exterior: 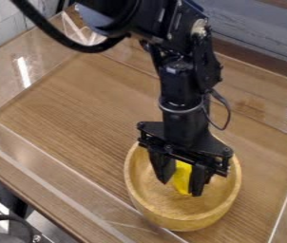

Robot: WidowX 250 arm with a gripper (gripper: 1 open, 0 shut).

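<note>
A wooden bowl [172, 212] sits on the wooden table. My black gripper [181, 173] reaches down into it, its fingers around a small yellow object [181, 180]. The object is partly hidden by the fingers, and I cannot tell whether they grip it.
The wooden table [70, 114] is bare to the left and behind. A pale wall or ledge runs along the back, and a black cable hangs at the lower left edge.
</note>
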